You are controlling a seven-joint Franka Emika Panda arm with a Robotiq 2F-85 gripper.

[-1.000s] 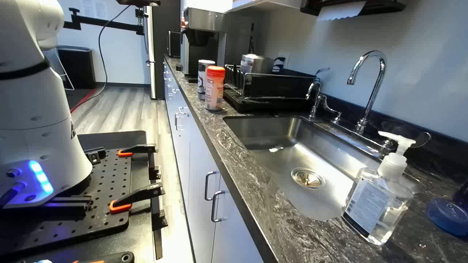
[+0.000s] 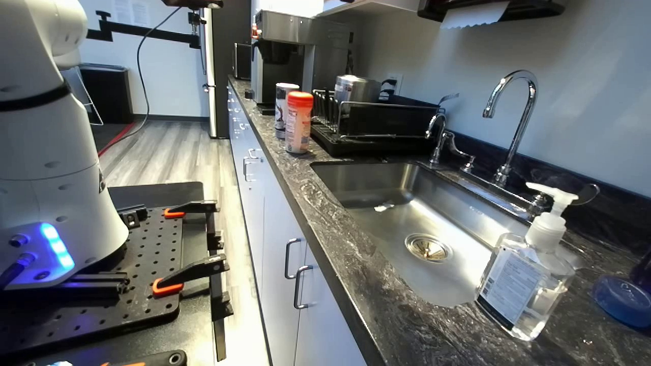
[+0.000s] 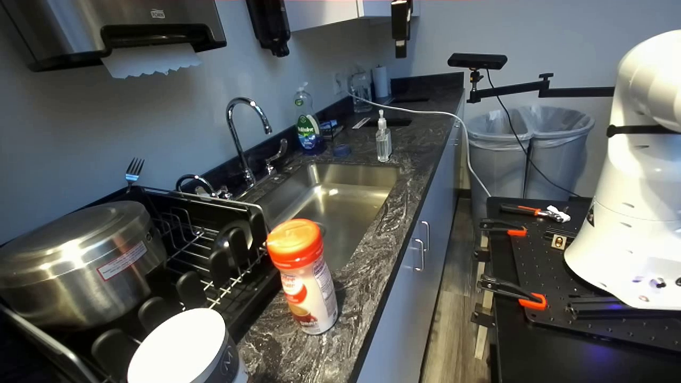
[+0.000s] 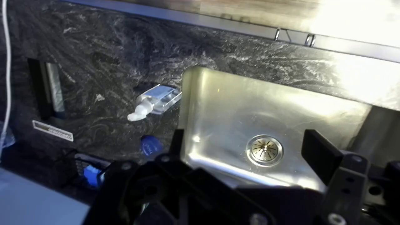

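In the wrist view my gripper is open above the sink [image 4: 221, 93], its black fingers [image 4: 317, 150] wide apart and only the steel basin and drain [image 4: 264, 150] showing between them. A clear pump bottle with a white top [image 4: 161, 98] stands on the counter beside the sink's edge. At the sink's other end, a white and red canister with an orange-red lid [image 3: 305, 281] stands upright near a white-topped tub [image 3: 182, 348]. Only the second exterior view shows part of the gripper, at its top edge; the first shows only the white arm [image 2: 49, 140].
A black dish rack [image 2: 390, 122] holding a large metal pot [image 3: 83, 255] borders the sink. Behind the basin rises a tall curved faucet [image 2: 531, 110]. Green-labelled dish soap [image 3: 307, 124] and a blue round item [image 4: 151, 145] sit near the pump bottle. The front counter strip is mostly clear.
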